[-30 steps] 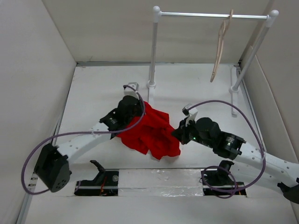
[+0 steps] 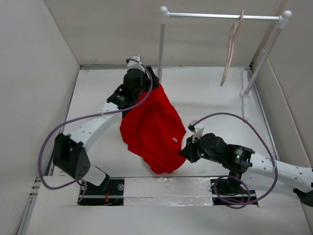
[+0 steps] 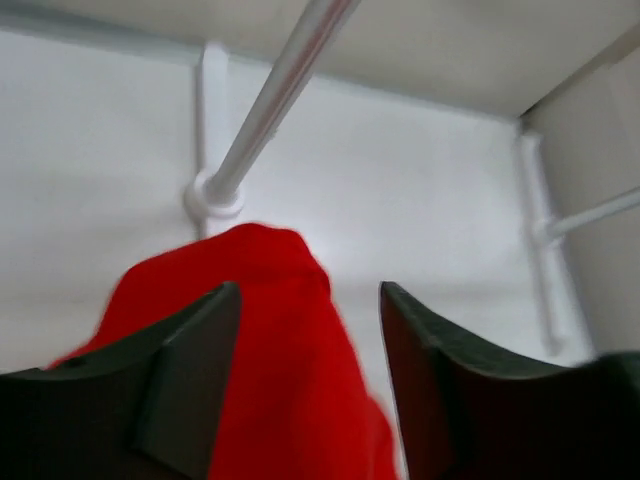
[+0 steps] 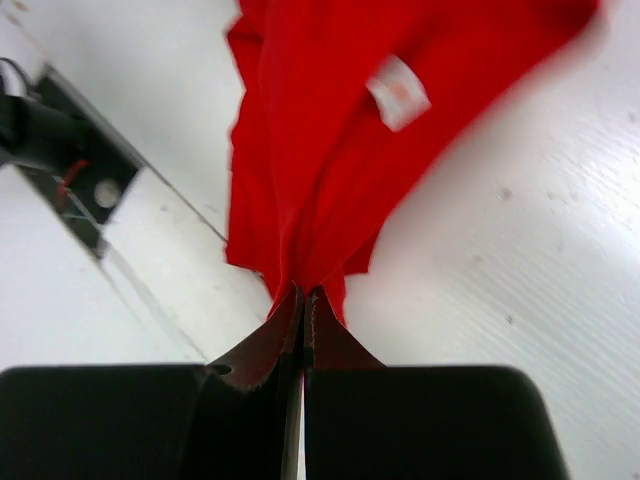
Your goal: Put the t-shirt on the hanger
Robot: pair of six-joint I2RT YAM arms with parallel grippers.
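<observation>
The red t shirt (image 2: 150, 129) is stretched upward from the table toward my left gripper (image 2: 149, 73), which is at the rack's left post; in the blurred left wrist view its fingers (image 3: 170, 390) stand apart, red cloth behind them. My right gripper is shut on the lower right edge of the t shirt (image 4: 330, 150), where a pale label shows. The wooden hanger (image 2: 230, 46) hangs on the rail, to the right of and above the shirt.
The metal rack rail (image 2: 217, 16) spans the back, with white posts (image 2: 266, 54) at each side. The table (image 2: 93, 93) is bare at back left and right of the shirt.
My left arm has moved up toward the back, and the shirt is drawn out taller. My right gripper has shifted toward the front.
</observation>
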